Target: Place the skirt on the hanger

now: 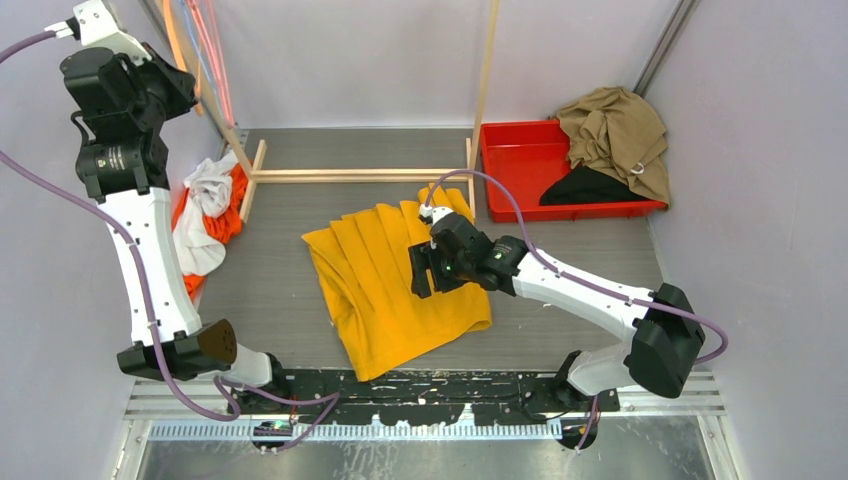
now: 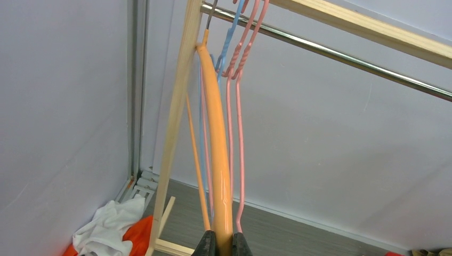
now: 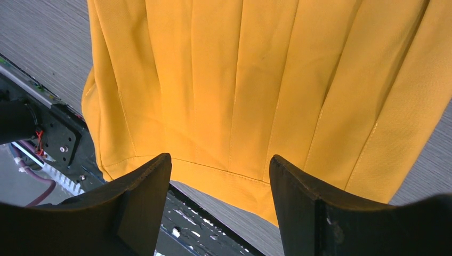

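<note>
The yellow pleated skirt point(image 1: 380, 300) lies spread on the grey floor, also filling much of the right wrist view point(image 3: 256, 96). My right gripper is open over it, its fingers apart with no fabric visibly gripped. My left gripper is high at the rack's left end, its fingertips at an orange hanger point(image 2: 217, 122) that fills the space between them; whether they press on it is unclear. Pink hangers point(image 2: 240, 133) and a blue one hang beside it on the metal rail point(image 2: 330, 48).
A wooden rack base point(image 1: 360, 176) lies behind the skirt. A red tray point(image 1: 515, 160) with khaki and black cloth is at the back right. White and orange cloths point(image 1: 200, 240) lie at the left. Bare floor shows around the skirt.
</note>
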